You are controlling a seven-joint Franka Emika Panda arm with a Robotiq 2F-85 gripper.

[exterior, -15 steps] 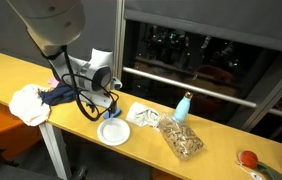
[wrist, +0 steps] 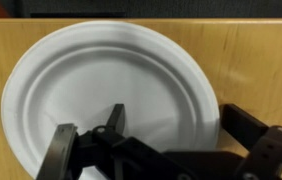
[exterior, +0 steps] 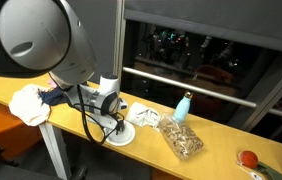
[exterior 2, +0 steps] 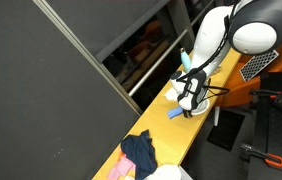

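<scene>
A white round plate (exterior: 123,137) lies on the wooden table near its front edge. My gripper (exterior: 111,129) is down at the plate's left side in exterior view 1. In the wrist view the plate (wrist: 131,85) fills much of the picture. There my gripper stands open across the plate's right rim: one finger is over the plate's inside and the other is past the rim, above bare wood. Whether either finger touches the plate cannot be told. The arm partly covers the plate (exterior 2: 204,107) in exterior view 2.
Close to the gripper is a blue item (exterior 2: 176,113). Behind the plate lies a white cloth (exterior: 146,117), with a light blue bottle (exterior: 183,107) and a filled clear bag (exterior: 183,140) to the right. White cloth (exterior: 29,106) and dark blue cloth (exterior: 55,97) lie left.
The gripper has come down and forward, from behind and left of the plate to its left rim. The plate has shifted slightly to the right.
</scene>
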